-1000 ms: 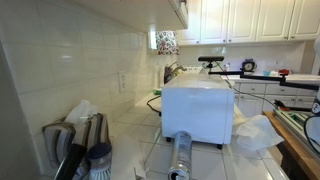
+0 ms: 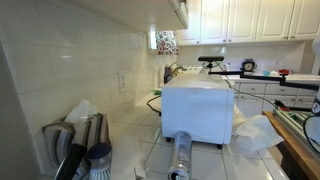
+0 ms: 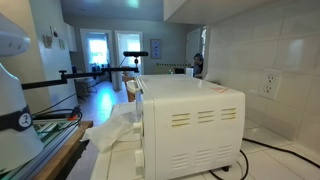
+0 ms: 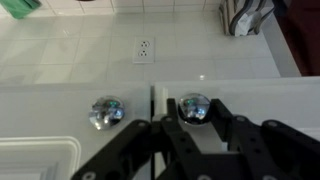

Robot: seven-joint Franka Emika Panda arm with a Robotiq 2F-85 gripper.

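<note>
In the wrist view my gripper reaches up to a cabinet front, its dark fingers [image 4: 221, 116] on either side of a round metal knob [image 4: 195, 107]. The fingers stand apart about as wide as the knob; whether they press on it I cannot tell. A second shiny knob [image 4: 106, 112] sits to the left, across the dark gap between two white cabinet doors [image 4: 60, 98]. Neither exterior view shows my gripper.
A white box-shaped appliance [image 2: 197, 112] stands on the tiled counter, a shiny metal cylinder [image 2: 181, 157] before it. A striped holder [image 2: 76, 135] and a brush [image 2: 100, 160] are at the left wall. Crumpled white plastic [image 2: 257, 134] lies to the right. The upper cabinet [image 2: 150, 8] overhangs the counter.
</note>
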